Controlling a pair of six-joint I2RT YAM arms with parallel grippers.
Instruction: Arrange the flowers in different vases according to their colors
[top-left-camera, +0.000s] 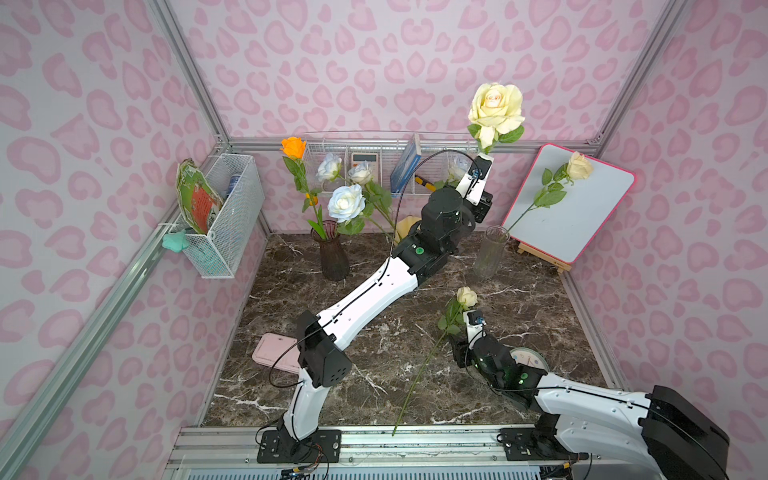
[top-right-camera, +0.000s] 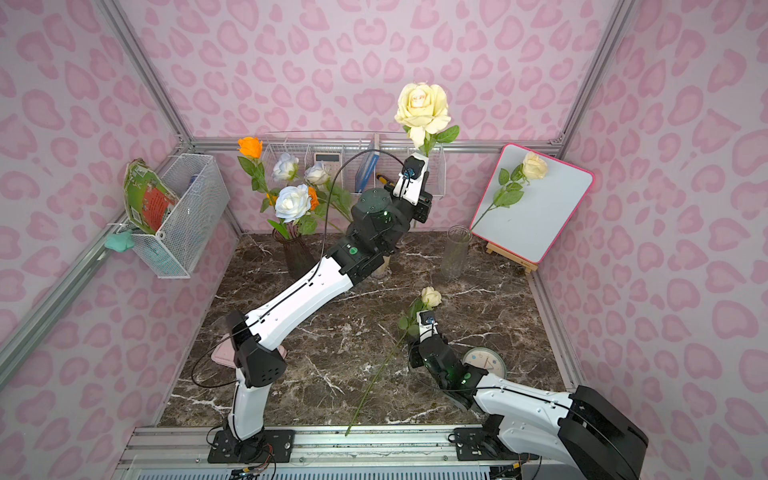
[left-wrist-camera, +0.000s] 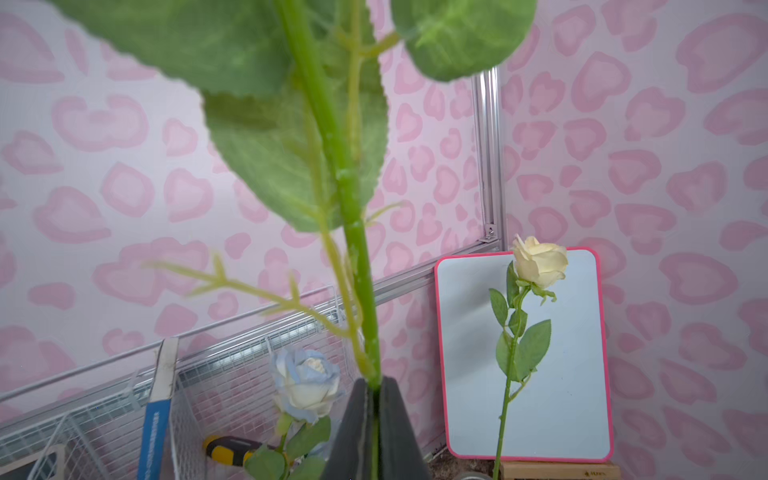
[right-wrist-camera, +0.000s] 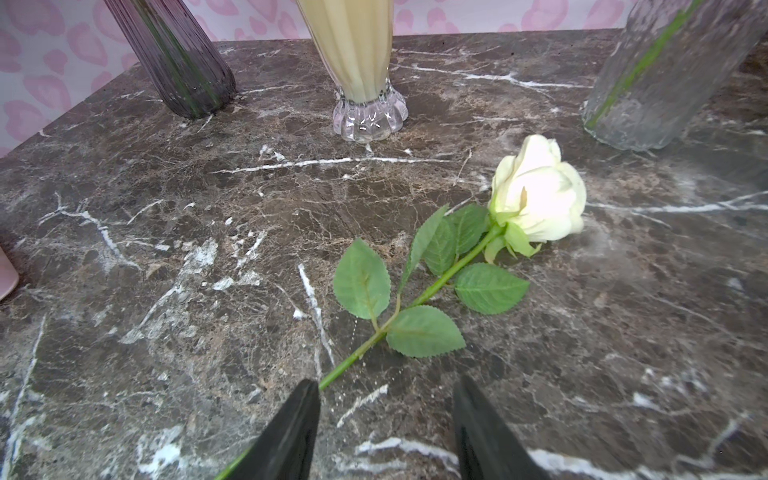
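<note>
My left gripper is shut on the green stem (left-wrist-camera: 356, 256) of a cream rose (top-left-camera: 496, 110), raised high near the back wall. Another cream rose (right-wrist-camera: 540, 192) lies on the table, its stem slanting toward the front. Above that stem my right gripper stands part open, its fingers apart and nothing held. The clear vase (top-right-camera: 455, 254) at the back right holds one cream rose (top-right-camera: 533, 166). Mid-back is a yellow fluted vase (right-wrist-camera: 360, 48), mostly behind my left arm in the top views; a dark vase (top-left-camera: 332, 256) stands left with orange roses (top-left-camera: 293, 148).
White-blue roses (top-left-camera: 346, 203) rise by the yellow vase. A whiteboard (top-left-camera: 552, 224) leans at the back right, and a wire basket (top-left-camera: 368, 188) hangs on the back wall. A pink case (top-left-camera: 276, 352) lies front left; a round clock (top-right-camera: 485, 361) sits beside my right arm.
</note>
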